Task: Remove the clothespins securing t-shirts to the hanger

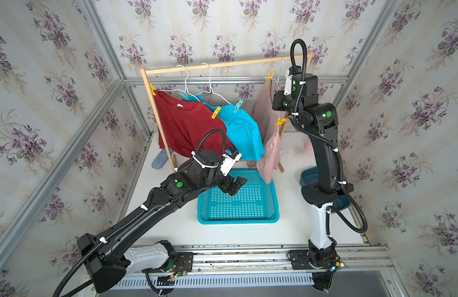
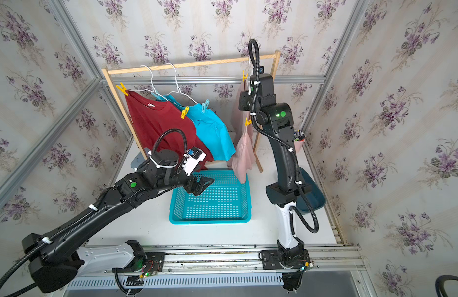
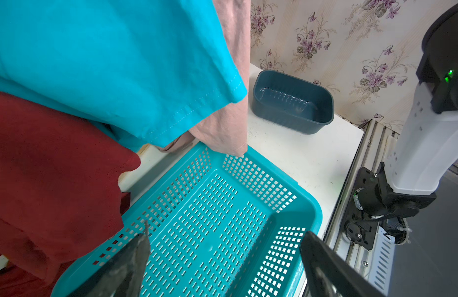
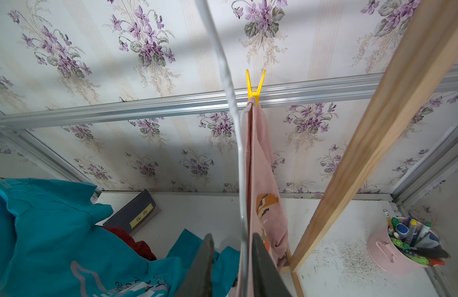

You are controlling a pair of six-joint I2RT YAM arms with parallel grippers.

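Note:
In the top left view, the red shirt, blue shirt and pink shirt hang from the rack. Yellow clothespins hold the pink shirt at its far end and near end. The red shirt bears a left yellow clothespin and a right yellow clothespin; a light-blue clothespin sits on the blue shirt. My right gripper is part open at the pink shirt's white hanger, whose wire passes between its fingers. My left gripper is open and empty, above the basket.
A turquoise basket stands empty under the clothes. Behind my right forearm is a dark blue bin. The rack's wooden post rises close to the right gripper. A pink pen cup stands farther right.

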